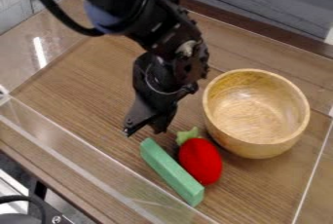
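The dark robot gripper (146,121) hangs over the wooden tabletop, just above and left of a green bar (172,172) that lies slanting near the front. Its fingertips are dark and close together; nothing shows held, and it looks shut. A red strawberry-like object (200,162) with a green top lies right of the bar, close beside it.
A wooden bowl (256,111) stands to the right behind the red object. The table (65,92) is clear on the left. A clear edge or panel runs along the front left, and a wall borders the back.
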